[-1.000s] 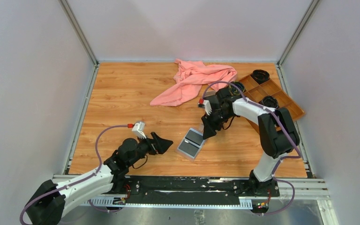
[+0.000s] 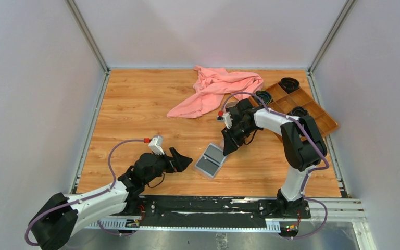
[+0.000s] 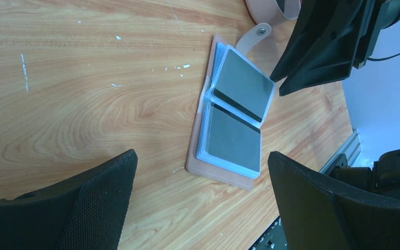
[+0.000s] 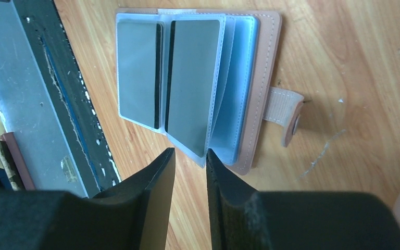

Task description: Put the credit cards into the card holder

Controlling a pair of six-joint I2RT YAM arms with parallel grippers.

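The pinkish card holder (image 4: 251,120) lies spread on the table, its clear blue-edged sleeves with dark grey faces (image 3: 234,138) uppermost. In the right wrist view one sleeve stands a little raised from the blue layer beneath it. My right gripper is at the holder's edge, its fingers part open with a narrow gap. The corner of the raised sleeve reaches close to its right fingertip (image 4: 212,159); whether they touch is unclear. My left gripper is wide open and empty, left of the holder. No loose credit card can be made out.
Behind the right gripper stands a pinkish container (image 3: 271,13), mostly hidden from above. A pink cloth (image 2: 213,91) lies at the back. The wooden divided tray (image 2: 320,114) with black coils occupies the right side. Left of the holder the table is bare.
My right gripper has shifted slightly toward the front left, and the card holder sits a touch further that way too. The left gripper is nearly unmoved; its arm has shifted slightly.
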